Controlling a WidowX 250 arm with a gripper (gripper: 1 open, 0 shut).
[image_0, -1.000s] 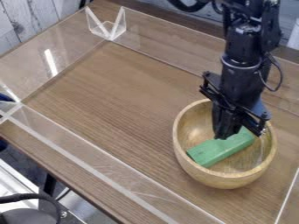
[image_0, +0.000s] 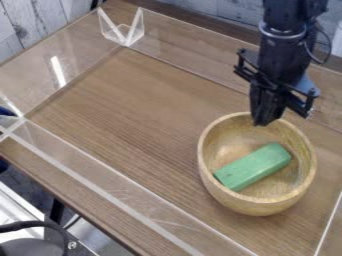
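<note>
A tan round bowl (image_0: 221, 195) sits at the right of the table, with a green rectangular block (image_0: 253, 166) lying inside it. My dark gripper (image_0: 267, 120) is above the back rim of the bowl, behind the block and apart from it. It looks shut, with nothing visible between its fingers.
The wooden table (image_0: 94, 130) is mostly clear across its middle and left. A small clear container (image_0: 122, 27) stands at the back left. A dark object (image_0: 34, 247) is cut off at the bottom left corner.
My gripper has moved up and back, away from the block and out of the bowl. The green block stays in the bowl.
</note>
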